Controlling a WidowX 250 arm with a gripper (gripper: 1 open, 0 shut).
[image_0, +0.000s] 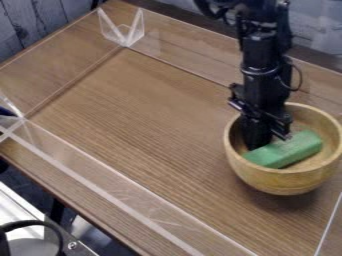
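Observation:
A wooden bowl stands at the right of the table, holding a green block that lies across it. My black gripper reaches down from the top into the back-left part of the bowl, close beside the block. It is shut, and I see nothing held between its fingers, though its tips are partly hidden inside the bowl.
The wooden table is clear to the left of the bowl, with taped clear corners along its edges. A dark cable and white object sit off the lower-left edge. A wall runs along the back right.

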